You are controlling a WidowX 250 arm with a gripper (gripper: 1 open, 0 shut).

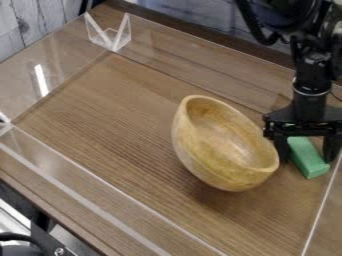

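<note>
My gripper (302,132) is low at the right of the camera view, open, with its fingers over a green block (309,160), partly hidden beneath it. Just left of them a wooden bowl (221,155) sits tilted on the wooden table. Whether the fingers touch the block or bowl is unclear.
A clear plastic piece with white edges (110,32) stands at the back left. The left and front of the table (94,120) are largely clear; its edge runs along the lower left.
</note>
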